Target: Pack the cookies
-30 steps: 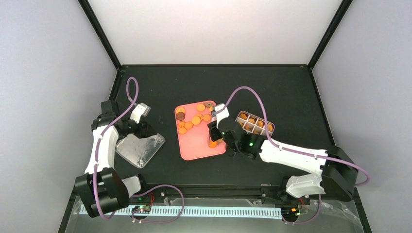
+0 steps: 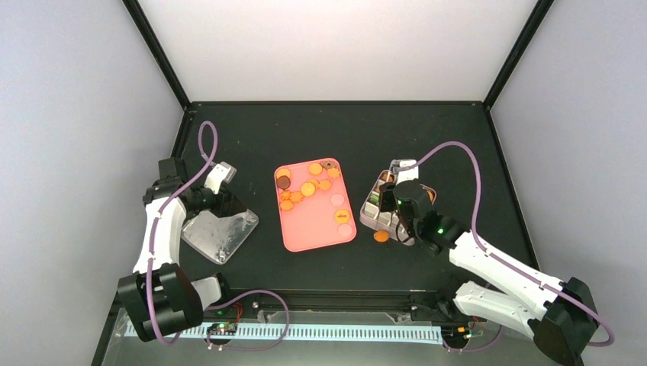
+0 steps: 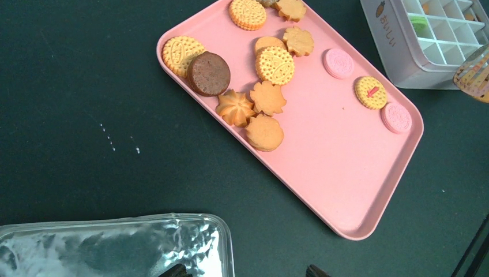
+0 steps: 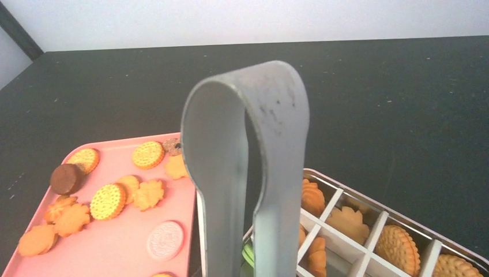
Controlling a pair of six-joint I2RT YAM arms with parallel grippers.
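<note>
The pink tray (image 2: 309,229) holds assorted cookies: a chocolate round (image 3: 209,74), pink discs (image 3: 338,63), scalloped and round biscuits (image 3: 264,133). A divided box (image 4: 363,257), some cells filled with biscuits, stands to its right. My right gripper (image 2: 393,206) is above the box, shut on grey tongs (image 4: 277,115); their tips are out of the right wrist view. An orange object (image 2: 381,235) shows below the box in the top view. My left gripper waits open over at the left, with nothing between its fingertips.
A clear plastic tray (image 2: 210,239) lies under the left arm. The table's back is clear, as is the strip between clear tray and pink tray.
My right gripper with the tongs has moved right from over the pink tray to over the divided box. The left arm is still.
</note>
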